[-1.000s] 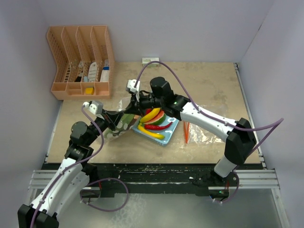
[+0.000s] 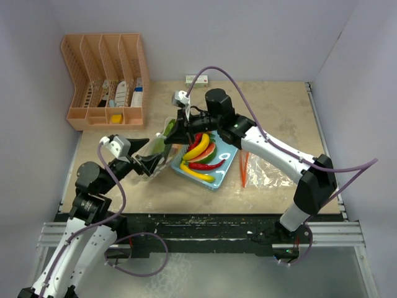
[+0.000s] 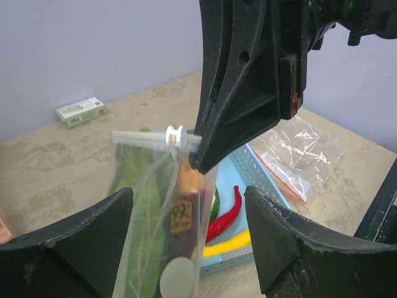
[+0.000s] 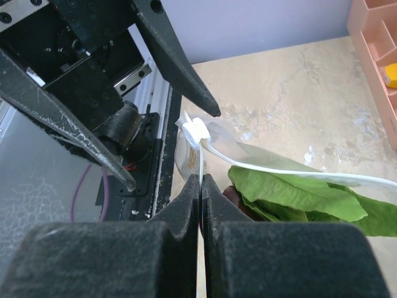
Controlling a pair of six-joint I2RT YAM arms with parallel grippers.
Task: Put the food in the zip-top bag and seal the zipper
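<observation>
The clear zip bag (image 3: 146,205) hangs upright with green leaves (image 4: 298,195) and other food inside. Its white slider (image 4: 197,131) sits on the zip strip, close to the bag's edge. My right gripper is shut on the bag's edge beside that slider, seen also in the left wrist view. Facing it, my left gripper (image 2: 150,153) has its fingers spread apart, with the bag's body showing beyond them in the left wrist view. No bag material is visibly pinched by the left fingers (image 3: 93,248). How far the zip is closed cannot be told.
A blue tray (image 2: 218,181) holds a banana (image 2: 198,148), a watermelon slice (image 2: 208,154) and peppers (image 2: 205,166). Another clear bag with a red strip (image 2: 244,171) lies flat at right. A pink organizer (image 2: 77,112) stands at back left, a small box (image 2: 197,81) at the back.
The left gripper was near the right one at the bag's edge; it has opened and drawn back left. The right gripper has shifted slightly right and toward the back.
</observation>
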